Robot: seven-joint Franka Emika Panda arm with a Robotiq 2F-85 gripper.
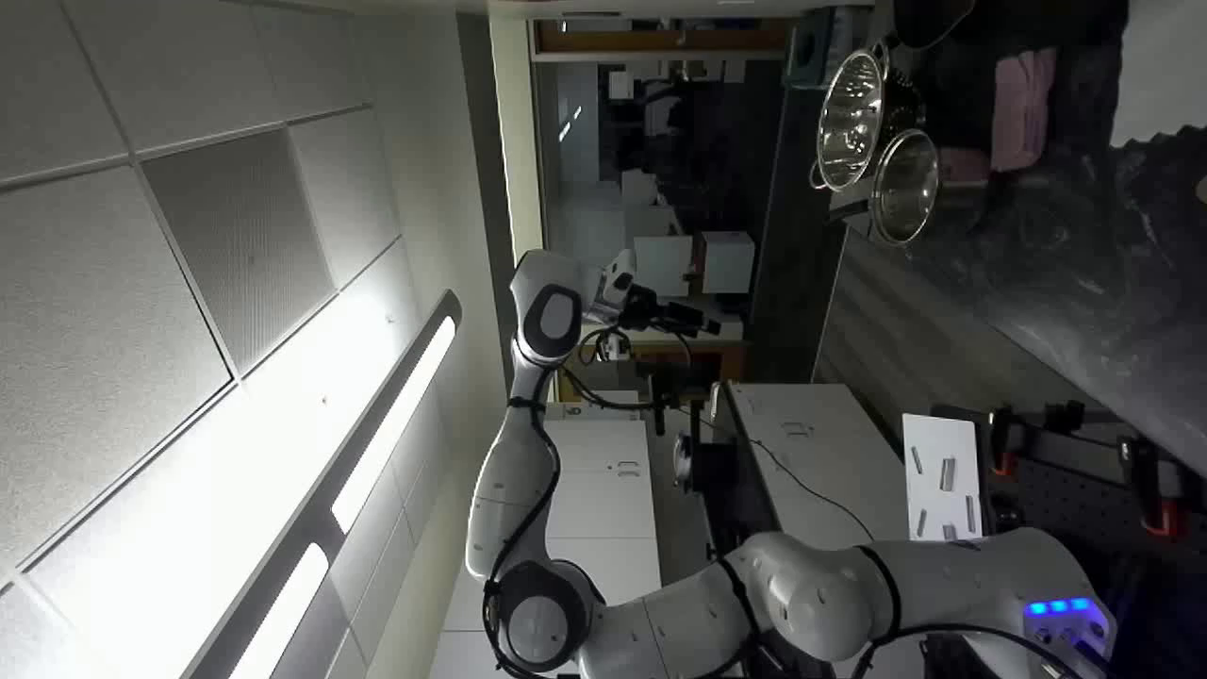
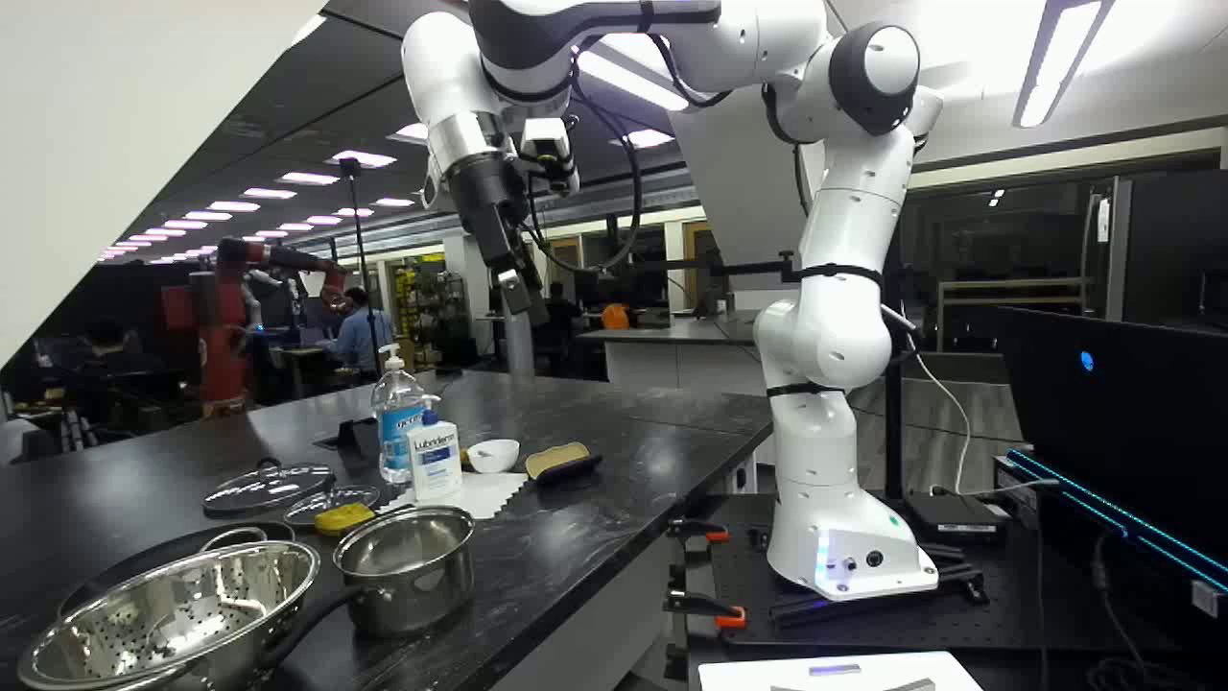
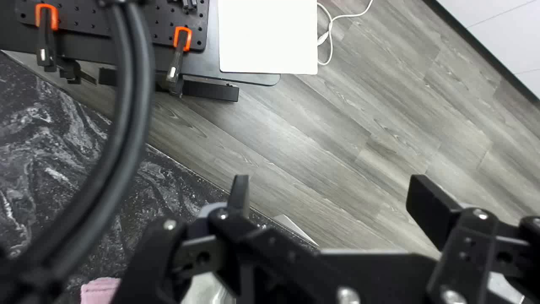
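Note:
My gripper is open in the wrist view, its two black fingers wide apart with only floor visible between them. In exterior view 2 the same gripper (image 2: 520, 295) hangs high above the dark counter, clear of every object. On that counter are a steel pot (image 2: 405, 572), a perforated colander (image 2: 173, 616), a white lotion bottle (image 2: 435, 461) and a clear pump bottle (image 2: 397, 420). A white bowl (image 2: 494, 456), a yellow sponge (image 2: 342, 518) and a tan-topped block (image 2: 558, 461) lie farther back.
Glass lids (image 2: 271, 488) rest on the counter's left. Beside the arm's base, a white board (image 1: 941, 481) carries several small metal pieces. Orange-tipped clamps (image 3: 182, 40) project from the base table's edge. A black cable bundle (image 3: 134, 101) crosses the wrist view. Bare floor (image 3: 324, 137) separates the tables.

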